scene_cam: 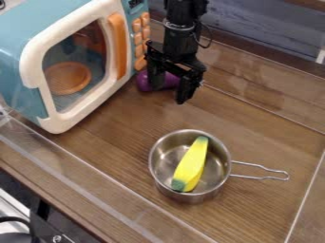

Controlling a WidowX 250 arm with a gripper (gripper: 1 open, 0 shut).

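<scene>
My black gripper [170,82] hangs at the top middle, open, its fingers pointing down over a purple eggplant-like object [150,81] lying beside the toy microwave [56,109]. The purple object is partly hidden behind the fingers. In the lower middle, a steel pot [165,176] with a long handle holds a yellow, elongated toy vegetable [191,162].
The wooden counter [260,123] is clear to the right and between the pot and microwave. A grey panelled wall [260,38] runs along the back. The counter's front edge is at the lower left.
</scene>
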